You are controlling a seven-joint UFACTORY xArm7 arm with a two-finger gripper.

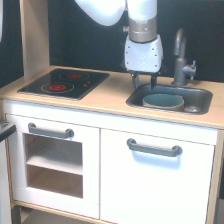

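A grey-green pot or bowl (163, 102) sits inside the dark sink basin (200, 102) at the right of the counter. My gripper (145, 80) hangs pointing down at the back left rim of the sink, just above and left of the pot. Its two dark fingers stand apart, with nothing visible between them. They look clear of the pot.
A dark faucet (180, 62) rises behind the sink, right of my gripper. The black stove top (65, 83) with two red burners lies at the left. Below are an open-fronted oven door (55, 165) and a white cabinet door (150, 180). Bare wooden counter (112, 92) separates stove and sink.
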